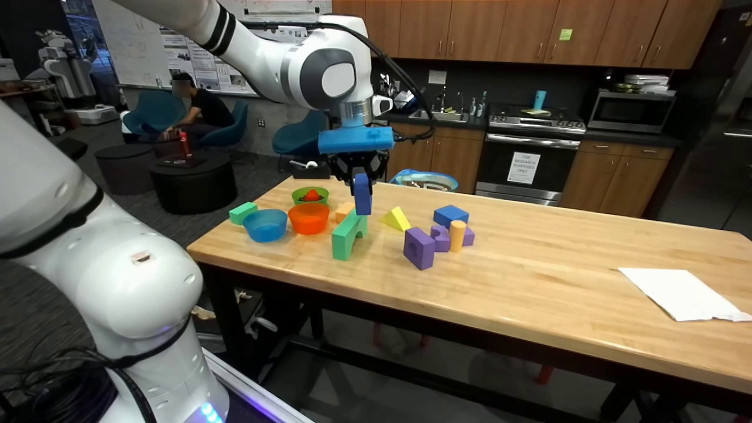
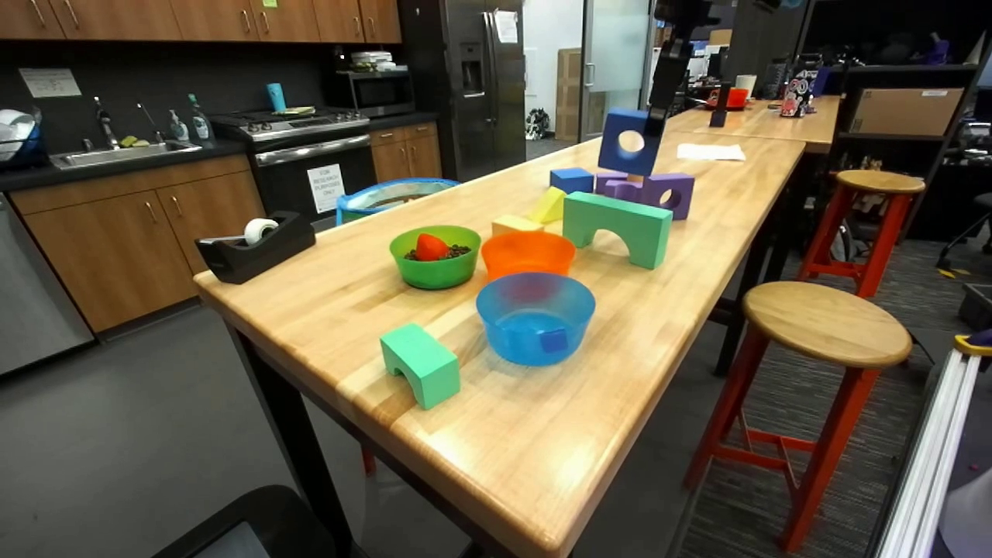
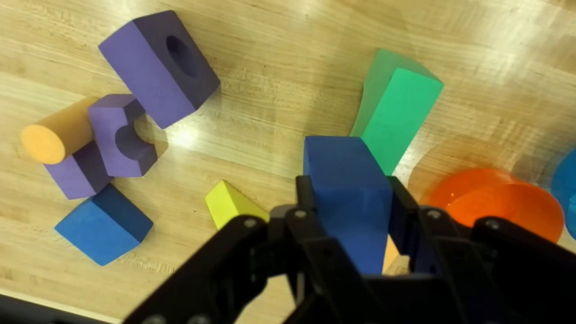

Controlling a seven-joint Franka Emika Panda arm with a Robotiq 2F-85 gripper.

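Observation:
A blue block with a round hole [image 2: 624,142] is held upright above the table, and my gripper is shut on it. In the wrist view the fingers press on both sides of this blue block [image 3: 348,200], while its hole is hidden there. Just past the held block stands a green arch [image 3: 399,108], partly covered by it in that view. From the first exterior view the held block [image 1: 362,194] overlaps the green arch [image 1: 347,236]; a gap below it cannot be measured there.
Orange [image 1: 308,219], blue [image 1: 265,225] and green [image 2: 434,270] bowls stand left of the arch. A yellow triangle [image 1: 396,218], a blue block [image 1: 451,215] and several purple blocks [image 1: 419,248] with an orange cylinder [image 1: 457,235] lie to its right. The table's right half is mostly clear.

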